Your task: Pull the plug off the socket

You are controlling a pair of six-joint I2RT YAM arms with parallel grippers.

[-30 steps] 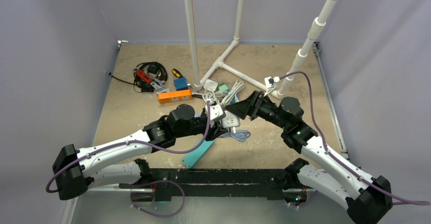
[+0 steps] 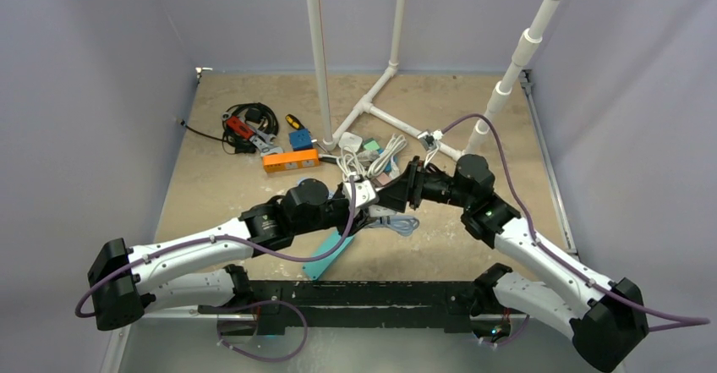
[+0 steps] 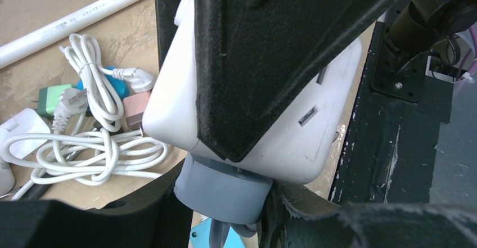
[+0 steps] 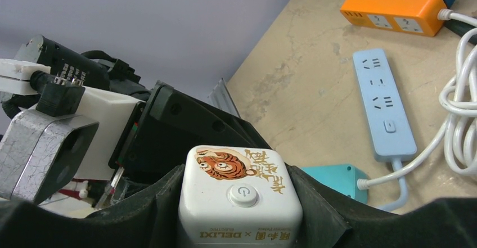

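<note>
The white socket block (image 3: 332, 130) has slots in its side. In the right wrist view its end shows a tiger print and a round button (image 4: 243, 195). My right gripper is shut on this block, one finger on either side. Below the block in the left wrist view, a grey plug (image 3: 224, 189) sits up against it, its cord hanging down. The fingers of my left gripper stand close on both sides of the plug. Whether they press on it cannot be made out. From above, both grippers meet over the table's middle and hide most of the block.
White cable coils (image 3: 93, 152) lie behind the grippers. A blue power strip (image 4: 385, 107) and an orange power strip (image 4: 394, 13) rest on the table, with a teal strip (image 2: 328, 256) near the front edge. White pipes (image 2: 397, 123) stand at the back.
My right gripper has moved left and taken hold of the white block, its arm following. The left gripper has shifted slightly right and forward.
</note>
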